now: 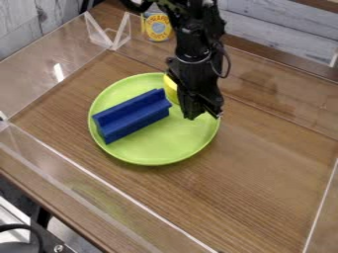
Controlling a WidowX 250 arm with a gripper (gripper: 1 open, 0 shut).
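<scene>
A green plate sits on the wooden table, holding a long blue block on its left side and a yellow object at the back, mostly hidden behind the gripper. The black gripper is low over the plate's back right, beside the yellow object, right of the blue block. Whether anything is between its fingers cannot be made out.
A yellow can stands at the back, near a clear plastic piece at the back left. The table is bare to the right and front of the plate.
</scene>
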